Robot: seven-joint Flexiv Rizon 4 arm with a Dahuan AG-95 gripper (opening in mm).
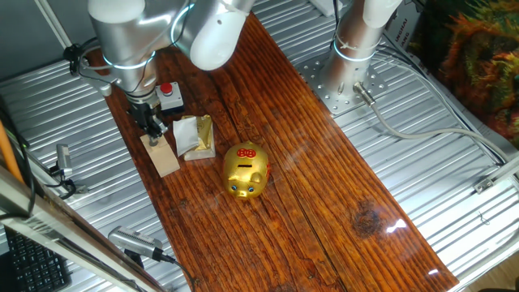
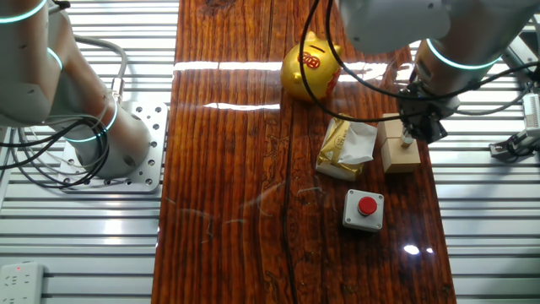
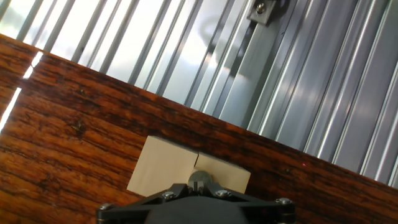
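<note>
A pale wooden block [image 3: 163,167] with a thin seam across it lies on the table near its edge. A small grey round disc [image 3: 200,177] shows at the block's top, partly covered by the fingertips in the wrist view. My gripper is right over that disc, its fingers drawn together; whether the disc is pinched between them is hidden. In exterior view 1 the gripper [image 1: 154,136] points down at the block's far end. A golden piggy bank [image 1: 246,172] with a slot in its back stands to the right.
A gold-and-white tissue pack [image 1: 195,136] sits between the block and the piggy bank. Close to the arm is a red-button box [image 1: 169,96]. Beyond the table edge lies a ribbed metal surface [image 3: 249,81]. The table's right part is clear.
</note>
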